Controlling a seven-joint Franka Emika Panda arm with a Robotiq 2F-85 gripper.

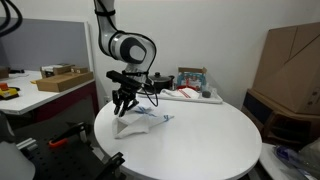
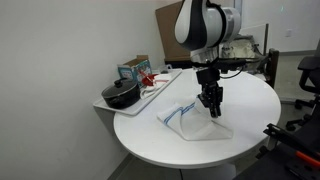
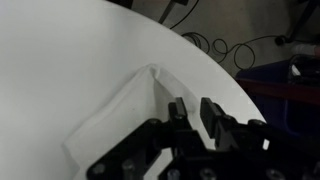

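Observation:
A white cloth with blue stripes (image 2: 190, 124) lies rumpled on the round white table. My gripper (image 2: 213, 110) points down at the cloth's edge near the table rim, and in exterior view 1 the gripper (image 1: 121, 108) is at the cloth's left part. From the wrist, the cloth (image 3: 115, 120) runs up to a raised fold beside the fingers (image 3: 179, 108). The fingertips stand close together with a bit of cloth between them. How much is pinched stays hidden in the dark, blurred view.
A black lidded pot (image 2: 122, 94) rests on a light tray at the table's far side, with small items and a box (image 2: 140, 68) behind it. The table's right half (image 1: 215, 130) in exterior view 1 is bare.

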